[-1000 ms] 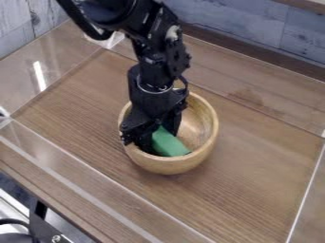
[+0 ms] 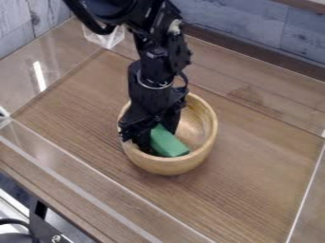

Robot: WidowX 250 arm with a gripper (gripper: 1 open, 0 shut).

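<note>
My black gripper (image 2: pixel 150 128) reaches down from the top into a light wooden bowl (image 2: pixel 200 128) at the middle of the table. A green block (image 2: pixel 170 145) lies in the bowl at the gripper's fingertips, tilted toward the front right. The fingers are dark and partly overlap one another, so whether they hold the block is unclear.
The wooden table (image 2: pixel 254 180) is clear to the left and right of the bowl. Grey plank walls (image 2: pixel 241 24) stand at the back and left. A pale object (image 2: pixel 99 33) is at the back left, partly behind the arm.
The gripper and arm have shifted very slightly within the bowl; the bowl and green block are in nearly the same place.
</note>
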